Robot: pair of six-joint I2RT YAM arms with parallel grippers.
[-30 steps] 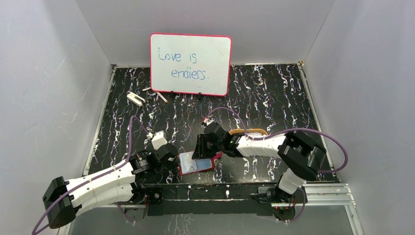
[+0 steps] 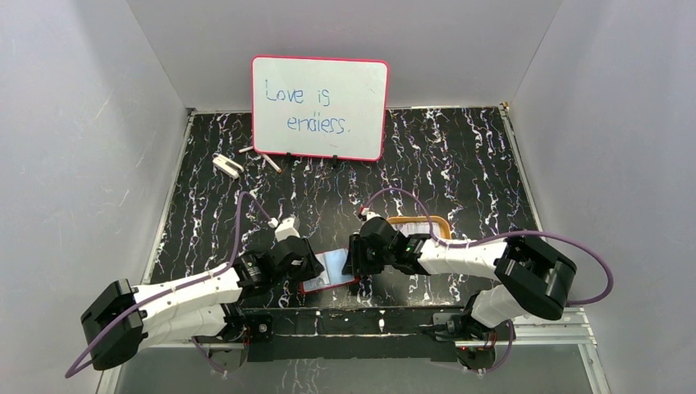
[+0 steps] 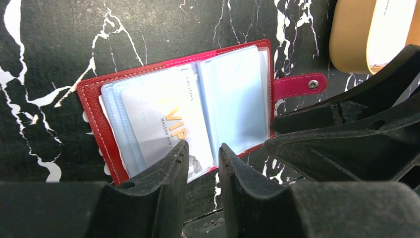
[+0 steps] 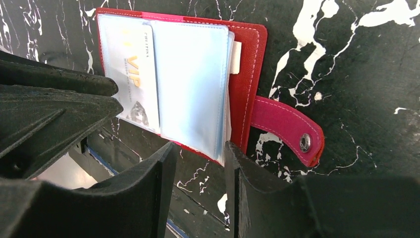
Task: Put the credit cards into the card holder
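An open red card holder [image 3: 96,119] with clear sleeves lies on the black marble table near the front edge. Its left sleeve holds a white VIP card [image 3: 153,114]; the right sleeve [image 4: 190,84] shows pale blue, with a strap [image 4: 285,124] and snap to its right. My left gripper is over the holder's lower part, fingers close together; what is between them is unclear. My right gripper is at the holder's right sleeve, open, its fingertips by that sleeve's lower right corner.
An orange tray [image 3: 349,29] with white cards lies behind the right arm. A whiteboard [image 2: 319,107] stands at the back, with small white objects [image 2: 227,167] to its lower left. The middle of the table is clear.
My left gripper has moved right over the holder. My right gripper has moved to the right, from the middle of the holder toward its right side.
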